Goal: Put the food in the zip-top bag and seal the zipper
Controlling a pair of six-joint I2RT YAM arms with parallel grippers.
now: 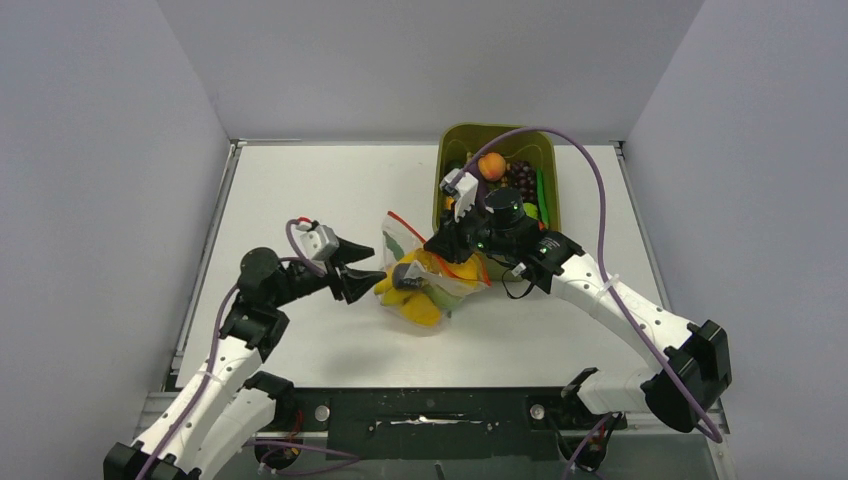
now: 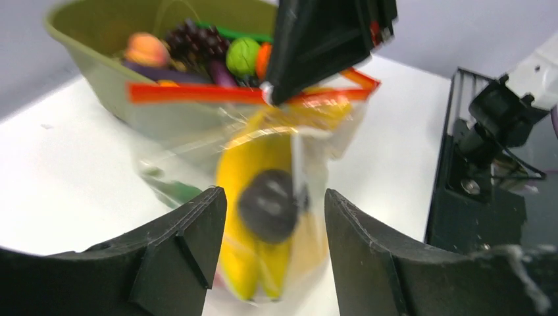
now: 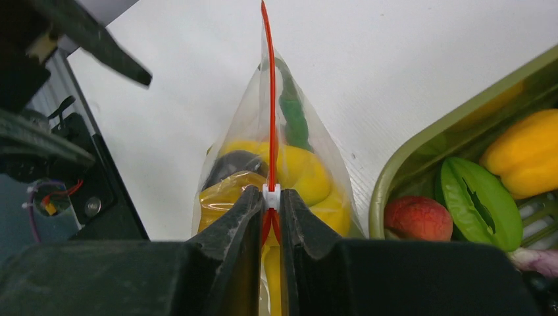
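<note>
A clear zip top bag [image 1: 394, 240] with a red zipper stands near the table's middle, holding yellow fruit, something round and dark, and something green. In the right wrist view, my right gripper is shut on the white zipper slider [image 3: 272, 195]. Beyond the slider, the red zipper strip [image 3: 272, 99] runs as a single line; on my side it parts into two strands. My left gripper [image 1: 362, 270] stands open, just left of the bag and apart from its zipper. Between its fingers, the left wrist view shows the bag farther off, with a dark round item [image 2: 266, 205] inside.
An olive-green bin [image 1: 447, 150] of toy produce stands behind the bag, close to the right arm. Left of the bag, the white table [image 1: 300, 190] is clear. A dark panel [image 1: 480, 430] lies along the front edge.
</note>
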